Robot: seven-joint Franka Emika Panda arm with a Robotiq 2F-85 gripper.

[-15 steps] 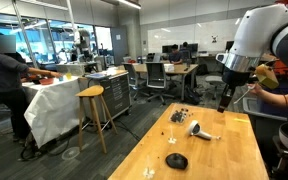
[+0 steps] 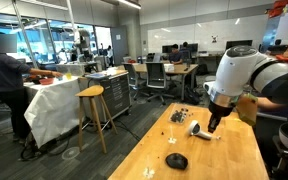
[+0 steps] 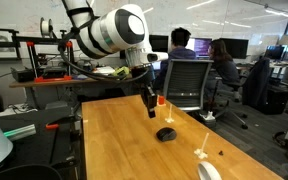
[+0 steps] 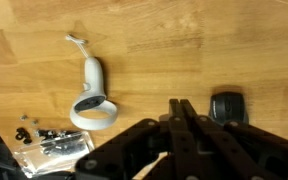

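Note:
My gripper is shut above the wooden table, its dark fingers close together at the bottom of the wrist view. Whether anything sits between them is too dark and small to tell. In exterior view 1 the gripper (image 2: 213,126) hangs close to a white handheld controller (image 2: 196,130). That controller (image 4: 94,85), with its ring end, lies left of the fingers in the wrist view. A black rounded object like a computer mouse (image 4: 227,107) rests to their right. In exterior view 2 the black object (image 3: 165,133) lies just in front of the gripper (image 3: 150,111).
A clear plastic bag (image 4: 54,153) and small dark bits lie at the wrist view's lower left. Small white pieces (image 2: 149,172) are scattered along the table's left side. Bare wood (image 2: 224,160) stretches over the table's right part. A wooden stool (image 2: 92,95) stands off the table.
In exterior view 1 my arm has come down and a little to the left, nearing the tabletop and the controller. The objects on the table appear unmoved.

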